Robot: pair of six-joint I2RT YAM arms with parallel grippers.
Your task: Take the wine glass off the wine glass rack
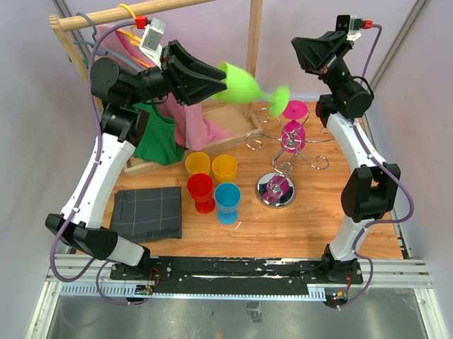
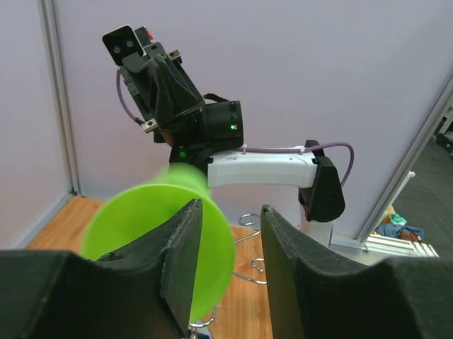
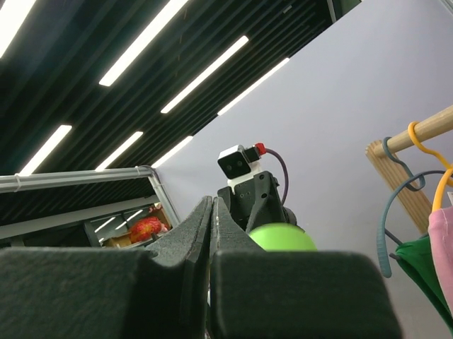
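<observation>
A green wine glass [image 1: 242, 86], blurred, hangs in the air right at the fingertips of my left gripper [image 1: 224, 78]. Its bowl points left and its foot droops to the lower right in the top view. In the left wrist view, the fingers of my left gripper stand apart, and the rim of the green bowl [image 2: 225, 247] passes loosely through the gap. My right gripper is shut with nothing between its fingers, clear of the glass at the upper right. Below stands the metal rack [image 1: 291, 140], with magenta glasses [image 1: 295, 110] on it.
Yellow cups [image 1: 225, 168], a red cup [image 1: 200, 189] and a blue cup [image 1: 227, 199] stand left of the rack. A folded dark cloth [image 1: 147, 213] lies further left. Behind, garments hang from a wooden rail [image 1: 141, 10]. The table's right front is bare.
</observation>
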